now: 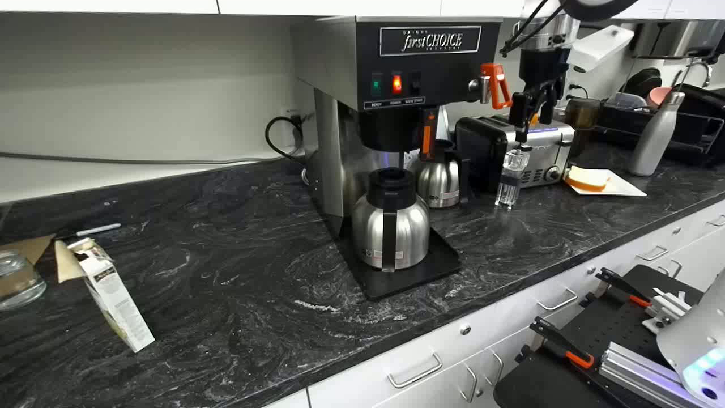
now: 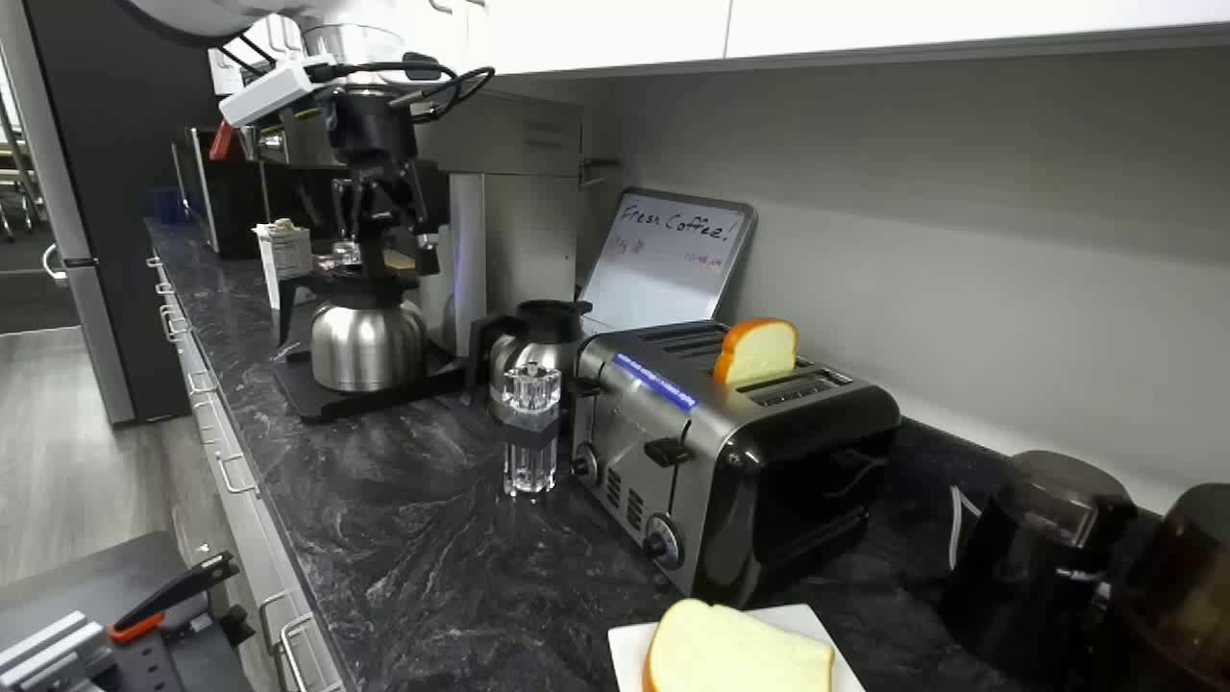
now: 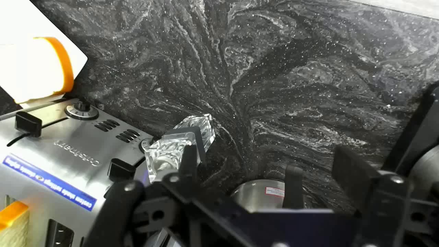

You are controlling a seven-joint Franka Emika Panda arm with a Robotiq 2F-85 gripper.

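My gripper (image 1: 534, 123) hangs in the air on the toaster side of the coffee maker, pointing down, its dark fingers spread with nothing between them. In the wrist view the fingers (image 3: 189, 158) stand apart above the counter. A clear, faceted mill-like container (image 2: 531, 444) with a dark band stands upright on the counter between the steel toaster (image 2: 646, 456) and the carafes. One steel carafe (image 1: 392, 231) rests on the black base of the coffee maker (image 1: 425, 64); a second steel carafe (image 1: 438, 180) stands behind it, beside the machine.
Bread (image 2: 758, 352) sticks out of a toaster slot. Another slice (image 2: 738, 657) lies on a white plate (image 2: 839, 669). An opened carton (image 1: 115, 299) and a glass jar (image 1: 20, 282) are at the far left. A steel bottle (image 1: 657, 136) stands far right. The front counter strip is clear.
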